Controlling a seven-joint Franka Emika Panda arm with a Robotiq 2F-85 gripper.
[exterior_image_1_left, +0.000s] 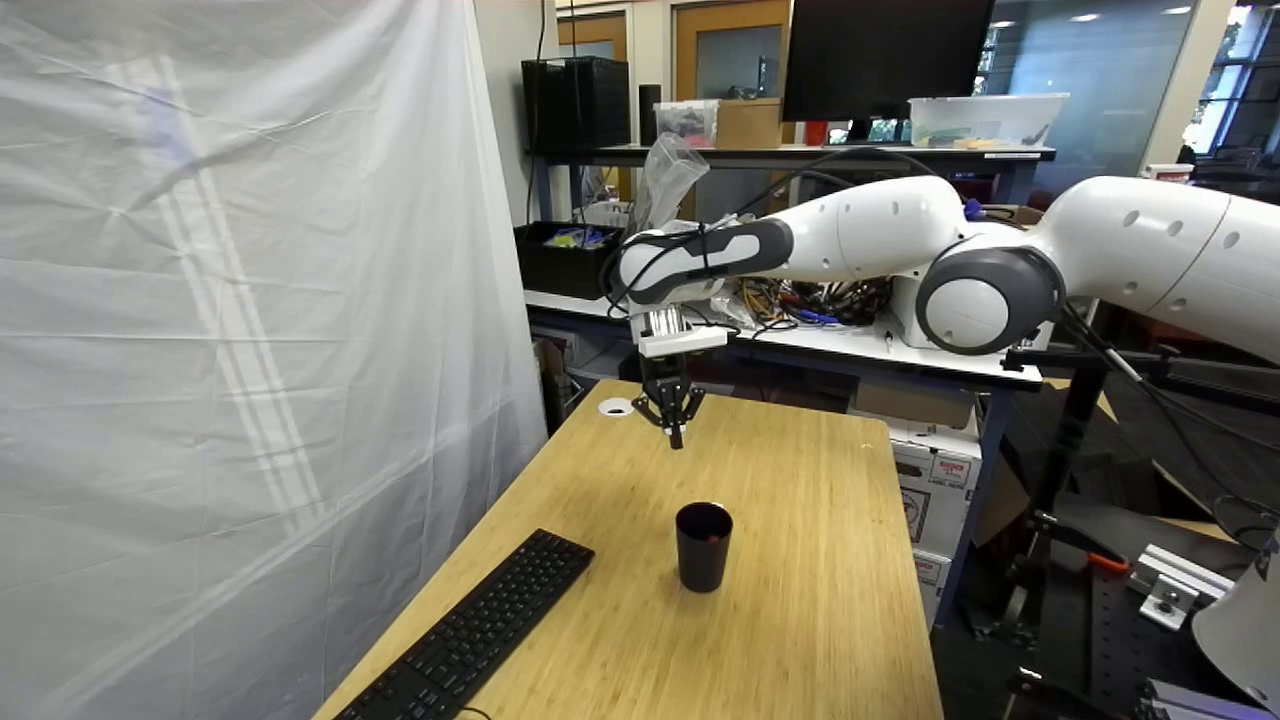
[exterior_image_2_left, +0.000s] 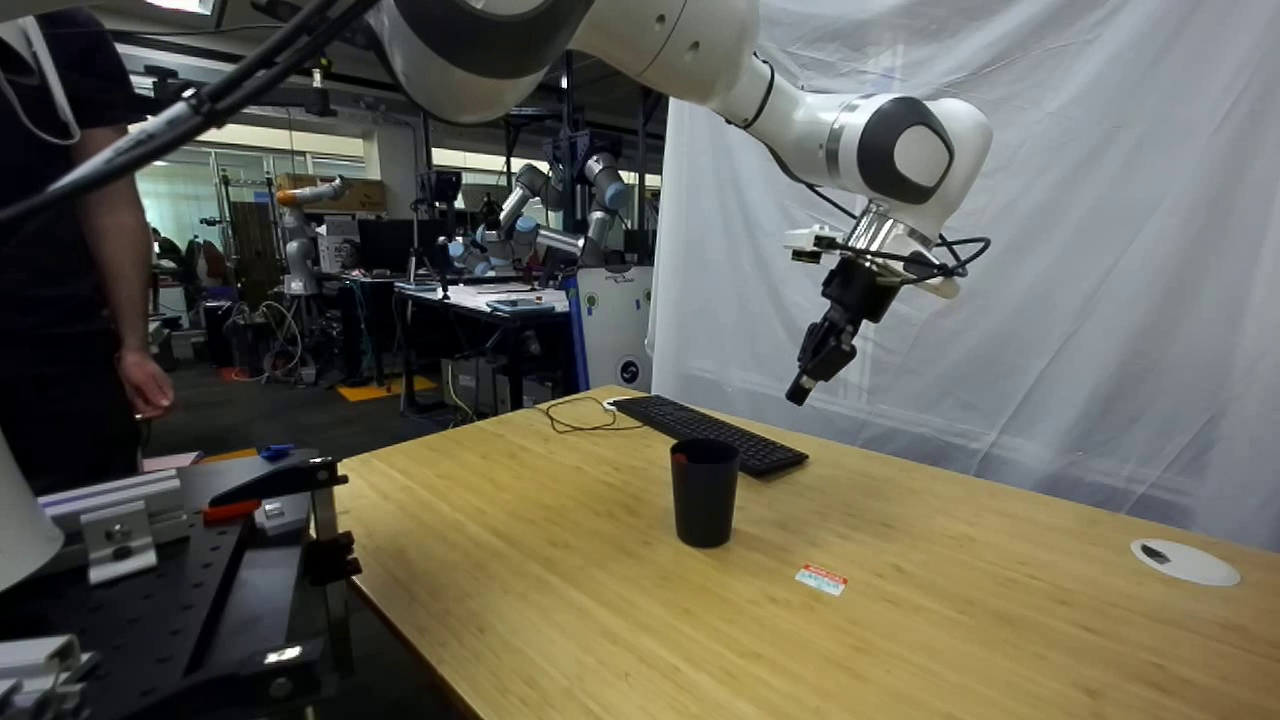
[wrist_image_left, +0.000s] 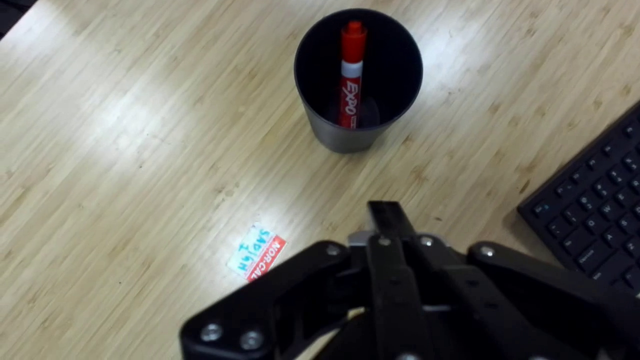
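A black cup (exterior_image_1_left: 703, 552) stands upright on the wooden table, and in the wrist view a red Expo marker (wrist_image_left: 352, 78) leans inside it, cap end up. My gripper (exterior_image_1_left: 675, 442) is in the air above the table, clear of the cup. In exterior view 2 the gripper (exterior_image_2_left: 798, 392) points down, above and to the right of the cup (exterior_image_2_left: 704, 494). Its fingers (wrist_image_left: 390, 221) are closed together in the wrist view, and nothing shows between them.
A black keyboard (exterior_image_2_left: 708, 432) lies along the curtain side of the table. A small red-and-white label (exterior_image_2_left: 822, 580) and a white disc (exterior_image_2_left: 1185, 562) are flat on the tabletop. Much of the table (exterior_image_1_left: 816, 504) is bare.
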